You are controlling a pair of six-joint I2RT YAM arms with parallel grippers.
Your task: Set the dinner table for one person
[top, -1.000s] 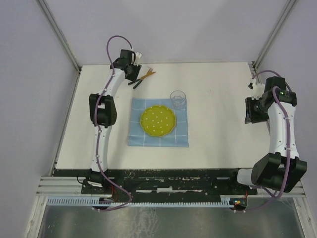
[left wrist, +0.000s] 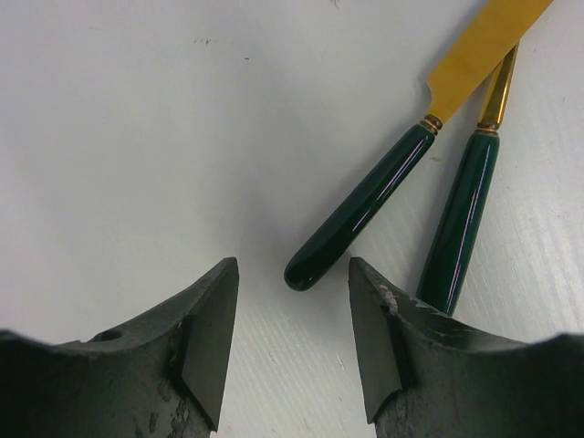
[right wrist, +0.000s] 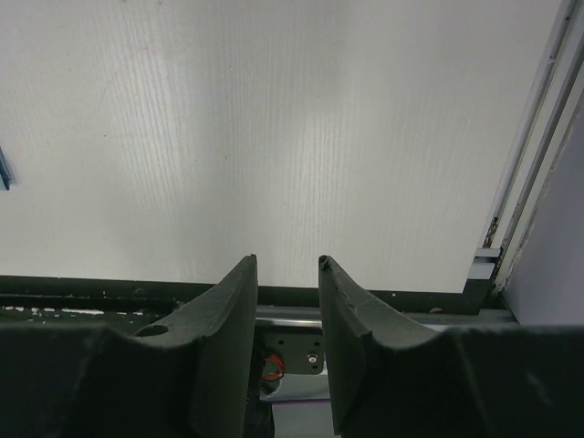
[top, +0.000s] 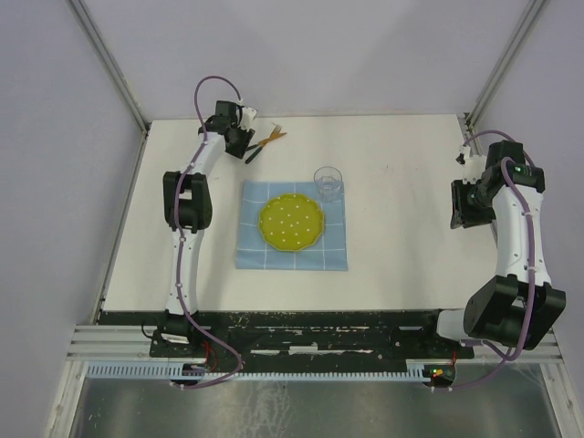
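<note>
A knife with a gold blade (left wrist: 479,57) and dark green handle (left wrist: 363,203) lies on the table, its handle end just beyond my left gripper, which is open. Close by on the right lies a second utensil with a green handle (left wrist: 464,214); its near end is hidden by a finger. In the top view a fork (top: 275,134) shows among the cutlery. A yellow-green plate (top: 291,222) sits on a blue placemat (top: 336,245), with a clear glass (top: 328,182) at the mat's upper right. My right gripper is open and empty.
The white table (top: 401,210) is bare from the placemat across to the right arm. A wall stands just behind the cutlery at the back edge. The left strip of table is clear beside the left arm.
Over the last second my left gripper has moved slightly left and toward the front, near the cutlery. The right arm, plate, glass and placemat have stayed still.
</note>
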